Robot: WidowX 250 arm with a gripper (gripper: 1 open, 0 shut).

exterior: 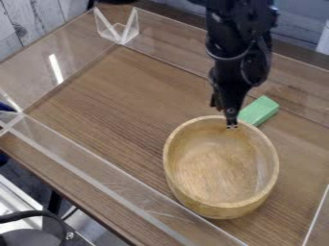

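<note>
My black gripper (224, 108) hangs above the back rim of a large round wooden bowl (218, 172) at the lower right, its fingertips shut with nothing visible between them. The bowl is empty. A small green block (261, 110) lies on the wooden table just behind and right of the bowl, beside the gripper and partly behind it.
The left and middle of the table (103, 106) are clear. Clear plastic pieces (117, 29) stand at the back left corner. Clear strips edge the table, and a dark object (33, 229) sits at the bottom left corner.
</note>
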